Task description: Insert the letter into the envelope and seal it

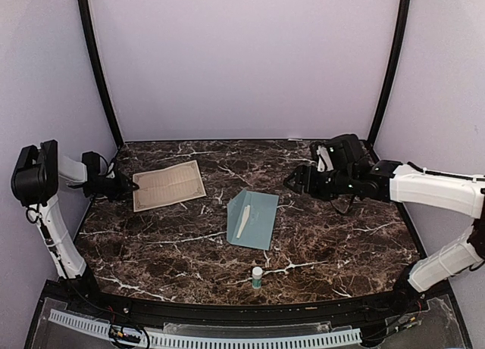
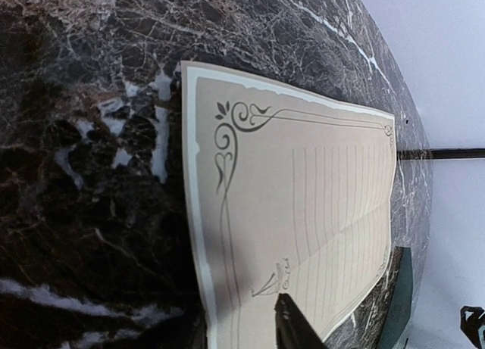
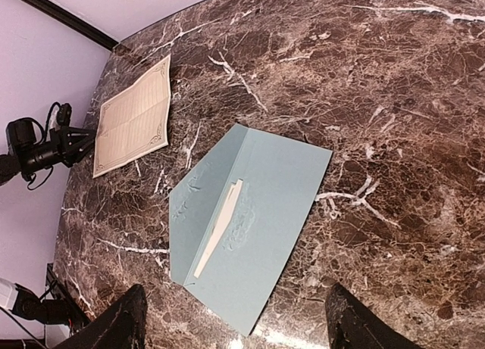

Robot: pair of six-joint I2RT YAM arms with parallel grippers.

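The cream letter (image 1: 168,186), with a scroll border and a fold line across it, lies at the left of the table. My left gripper (image 1: 132,186) is at its left edge. In the left wrist view, this gripper's fingers (image 2: 290,328) stand apart, with the near margin of the letter (image 2: 265,175) showing between them. In the middle lies the blue-grey envelope (image 1: 261,222), its flap folded out to the left and a white strip (image 1: 242,222) along the fold. Up and right of the envelope, my right gripper (image 1: 294,181) hangs open and empty.
A small white-capped bottle (image 1: 257,277) stands at the front of the table, below the envelope. Bare dark marble (image 1: 178,247) separates letter and envelope. White walls close in the left, back and right.
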